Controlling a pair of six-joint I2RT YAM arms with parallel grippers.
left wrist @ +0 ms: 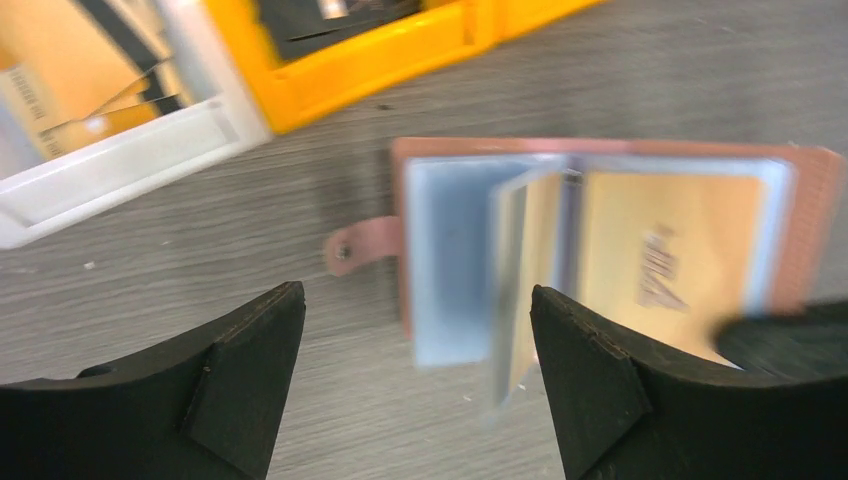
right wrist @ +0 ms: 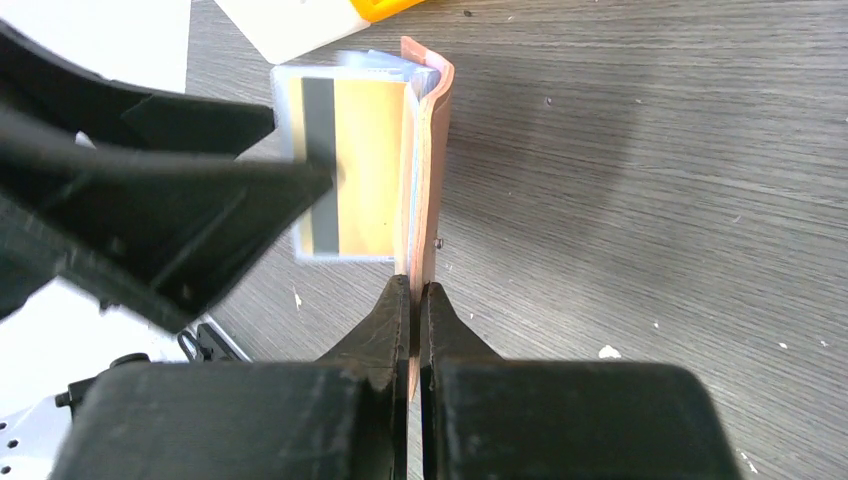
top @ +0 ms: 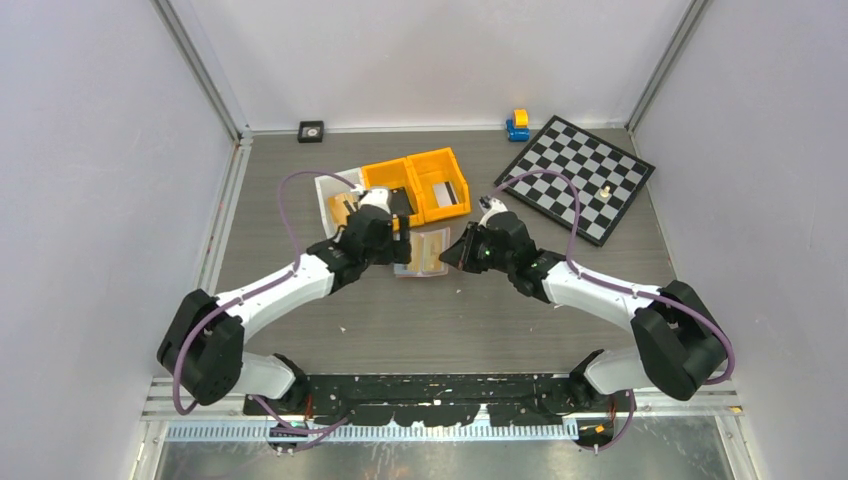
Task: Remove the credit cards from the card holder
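The card holder (top: 445,243) is held open above the table, its pinkish-brown cover (left wrist: 470,147) round clear bluish sleeves. In the left wrist view a gold card (left wrist: 650,240) shows in the right-hand sleeve, and one page (left wrist: 522,270) stands up from the middle. My left gripper is open over the holder's left part, its right finger close to that page; whether they touch is unclear. My right gripper is shut on the holder's right edge. Beside this, the right wrist view shows a sleeve with a gold card bearing a dark stripe (right wrist: 320,165).
Behind the holder stand two joined yellow bins (top: 466,204) and a white bin (top: 322,200) with a gold card in it. A chessboard (top: 580,180) occupies the back right. Bare table (top: 420,330) lies in front.
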